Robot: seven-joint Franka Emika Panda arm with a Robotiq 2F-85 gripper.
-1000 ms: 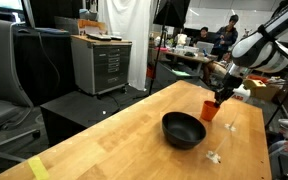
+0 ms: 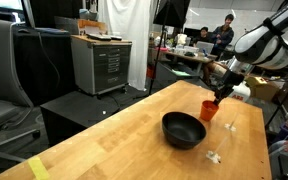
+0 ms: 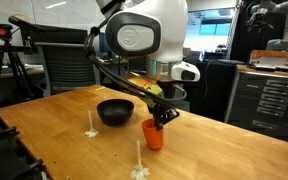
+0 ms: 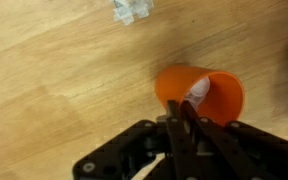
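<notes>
An orange cup [image 3: 152,135] stands on the wooden table; in exterior view 1 the same cup [image 2: 208,111] is right of the black bowl. My gripper comes down at the cup's rim and is shut on its near wall, as far as the wrist view shows. Inside the cup [image 4: 221,97] lies something white, partly hidden by the rim. In exterior view 2 the gripper [image 3: 160,123] reaches the cup's top from behind, its fingertips hard to make out.
A black bowl [image 2: 183,130] sits near the cup. Thin white sticks stand on clear taped bases, one stick [image 3: 139,155] in front of the cup and another stick [image 3: 90,121] farther left. The table's long stretch [image 2: 94,150] away from the arm is clear.
</notes>
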